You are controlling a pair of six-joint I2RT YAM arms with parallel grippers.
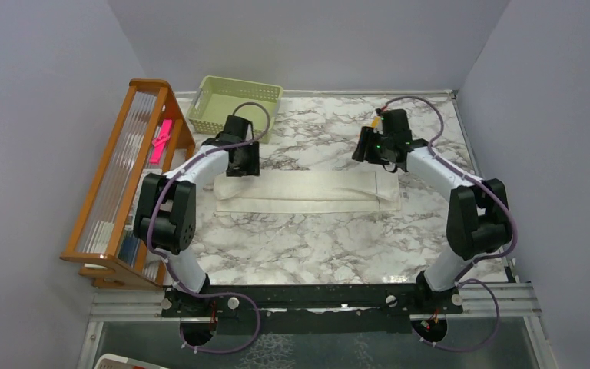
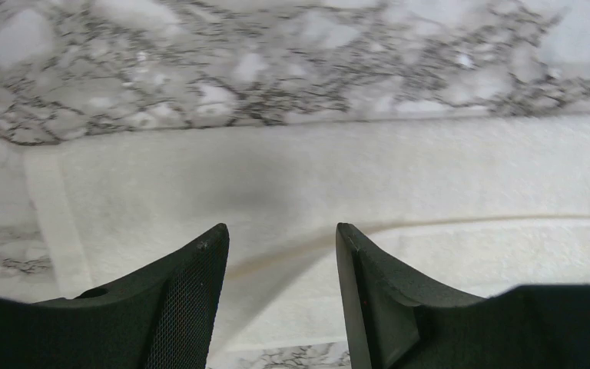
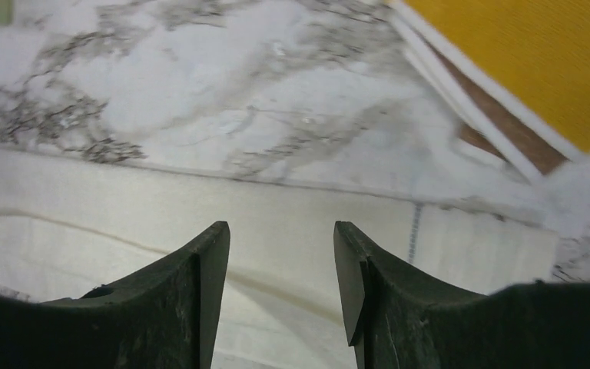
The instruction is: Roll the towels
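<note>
A white towel (image 1: 307, 183) lies across the middle of the table as a long strip, its upper layer folded short of the near edge so that a lower band shows. In the left wrist view the towel (image 2: 177, 184) has a slanting fold line under the fingers. My left gripper (image 1: 243, 173) is above its left end, open, nothing between the fingers. Beyond the towel's far right corner hovers my right gripper (image 1: 359, 156), also open and empty; in the right wrist view the towel (image 3: 292, 207) lies below, with a stitched line near its right end.
A green basket (image 1: 234, 92) stands empty at the back left. The wooden rack (image 1: 96, 177) with a pink item (image 1: 160, 142) lines the left side. Folded yellow cloth (image 3: 538, 61) lies behind my right gripper. The front of the table is bare.
</note>
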